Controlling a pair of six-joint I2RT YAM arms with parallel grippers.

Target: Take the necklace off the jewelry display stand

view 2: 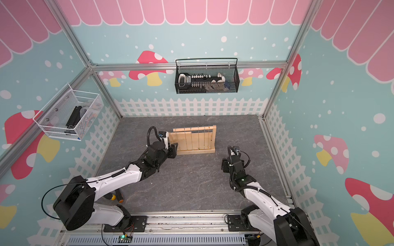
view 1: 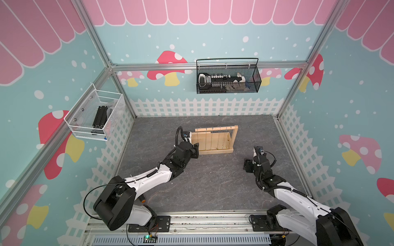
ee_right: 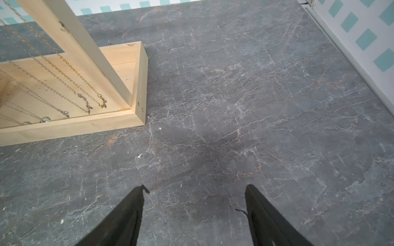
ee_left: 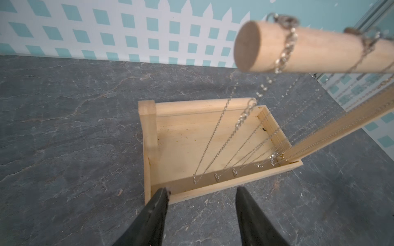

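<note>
The wooden jewelry display stand (view 1: 213, 151) is at the back middle of the floor. Across its top runs a round bar (ee_left: 316, 49), with several thin chain necklaces (ee_left: 242, 119) hanging from it into the tray-like base. Gold and silver chains (ee_right: 67, 67) are near its right post. My left gripper is open at the stand's left end, nothing between its fingers; in the top views the left arm hides that end. To the right of the stand and nearer the front, my right gripper has its fingers apart over bare floor, holding nothing.
A black mesh basket (view 1: 229, 88) with tools hangs on the back wall. On the left wall hangs a white wire basket (view 1: 88, 133). Grey floor (view 1: 217, 184) is clear in front of the stand and between the arms.
</note>
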